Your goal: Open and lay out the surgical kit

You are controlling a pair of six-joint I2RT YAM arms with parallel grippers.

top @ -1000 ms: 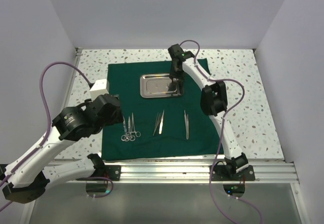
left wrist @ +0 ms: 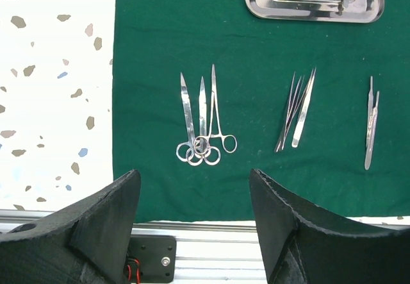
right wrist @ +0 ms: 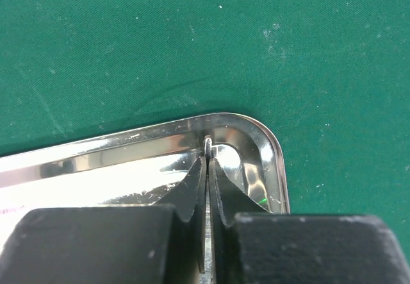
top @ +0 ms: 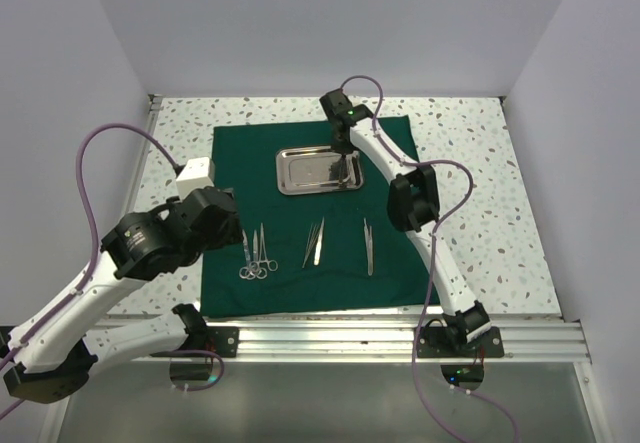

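The steel tray (top: 300,168) lies on the green cloth (top: 250,148). My right gripper is shut over the tray's corner, its tips at a thin metal piece (right wrist: 207,143) inside; whether it grips that piece I cannot tell. My left gripper hangs open over the cloth's lower left, nothing between its fingers. Below the tray lie several scissor-like instruments (left wrist: 187,108), a group of tweezers (left wrist: 304,104) in the middle, and a slim pair of instruments (left wrist: 373,130) at right.
Speckled white table (top: 480,243) surrounds the cloth, with grey walls at back and sides and a metal rail (top: 320,328) along the front. The cloth between the instrument groups and along its front edge is bare.
My right arm has shifted slightly left along the back of the tray. The left arm and the laid-out instruments look unchanged.
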